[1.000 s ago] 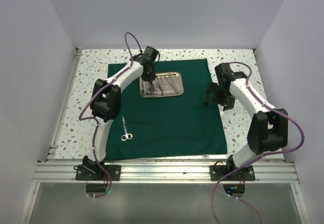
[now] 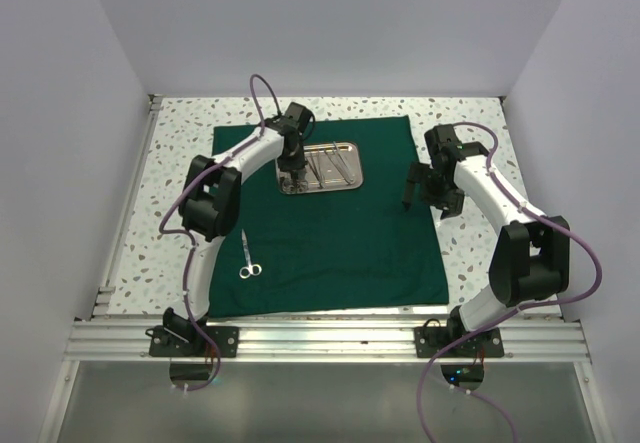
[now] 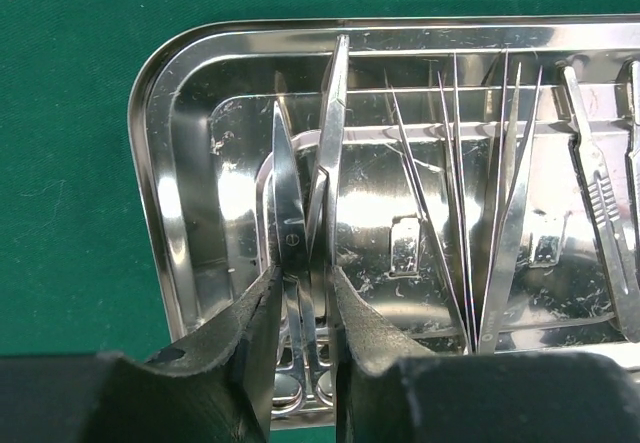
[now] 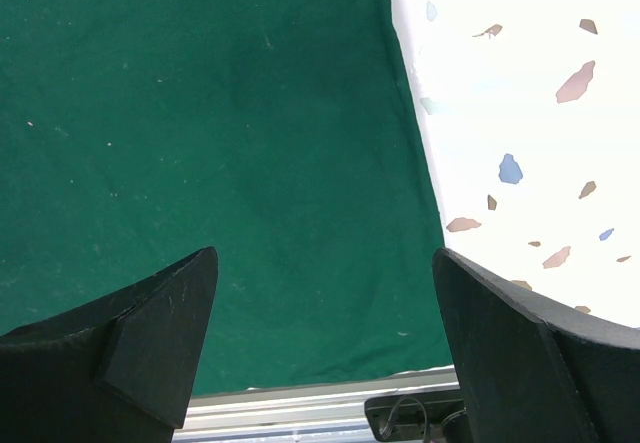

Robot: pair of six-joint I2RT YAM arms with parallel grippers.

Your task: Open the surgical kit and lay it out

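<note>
A steel tray (image 2: 352, 178) sits at the back of the green cloth. My left gripper is over the tray's left end, its fingertips close together on scissors (image 3: 290, 203) and the clamp-like instrument beside them (image 3: 332, 143); whether it grips them is unclear. Several tweezers (image 3: 505, 273) and handles (image 3: 600, 203) lie to their right. A pair of scissors (image 2: 250, 268) lies on the cloth at front left. My right gripper stands open over the cloth's right edge, nothing between its fingers.
The green cloth (image 2: 340, 253) is clear in its middle and front right. The speckled table (image 2: 145, 263) shows around it. The right arm stands at the right side.
My left gripper has moved slightly toward the front and left over the tray's left end since about a second ago. The right arm has not moved.
</note>
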